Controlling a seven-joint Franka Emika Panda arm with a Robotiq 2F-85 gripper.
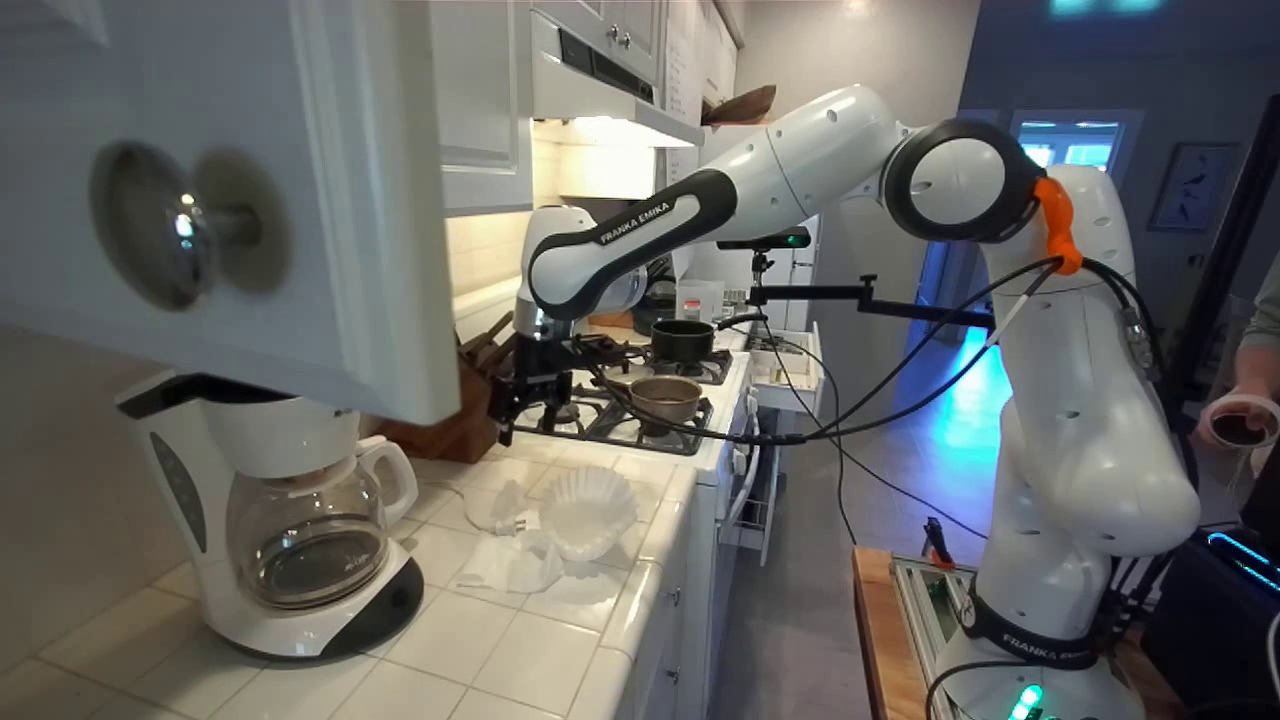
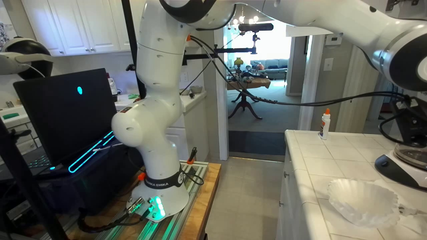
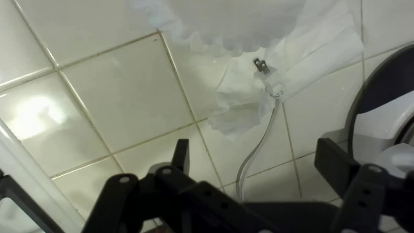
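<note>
My gripper is open above the tiled counter, its two fingers wide apart with nothing held between them. From the first exterior view, the gripper hangs near the front of the stove, above the level of the counter. Ahead of the fingers in the wrist view lies a white power plug with two dark prongs, resting on crumpled white paper. Its pale cord curves back beneath the gap between the fingers. A fluted white coffee filter sits beside the plug on the counter.
A white coffee maker with a glass carafe stands close by on the counter. A knife block is against the wall, and a small pot sits on the stove. An open cabinet door overhangs the coffee maker. Bare tiles lie in front.
</note>
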